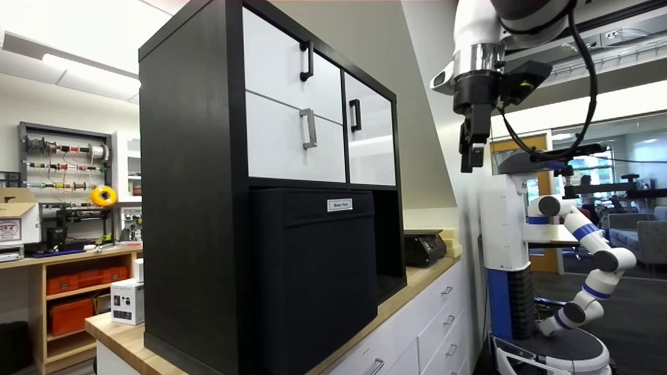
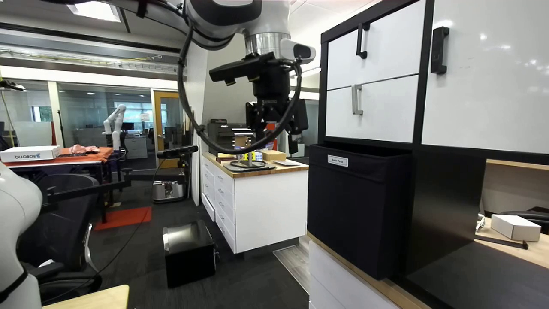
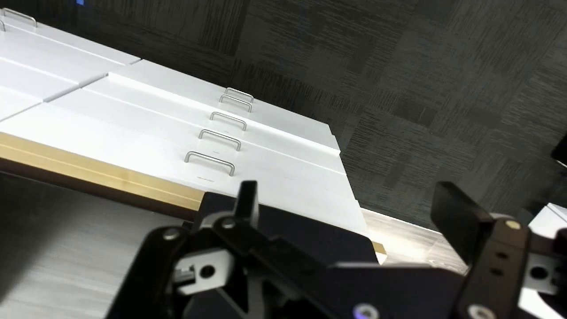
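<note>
My gripper is open and points downward, its fingers spread wide with nothing held between them. In exterior view 2 the gripper (image 2: 276,128) hangs left of the cabinet, apart from it. Exterior view 1 has the gripper (image 1: 472,159) to the right of the cabinet fronts. A black fabric bin (image 2: 355,206) with a white label (image 2: 338,161) juts out of the cabinet's lower opening, its top partly exposed. Above it are two white drawers with handles, the upper one black (image 1: 306,60), the lower one grey (image 1: 309,128). Both drawers look shut.
A tall white door with a black handle (image 2: 439,49) adjoins the drawers. Below runs a wooden counter edge (image 3: 106,173) over white drawers with metal handles (image 3: 212,159). A black scale-like device (image 1: 425,248) stands on the counter. Open floor (image 3: 425,79) lies in front.
</note>
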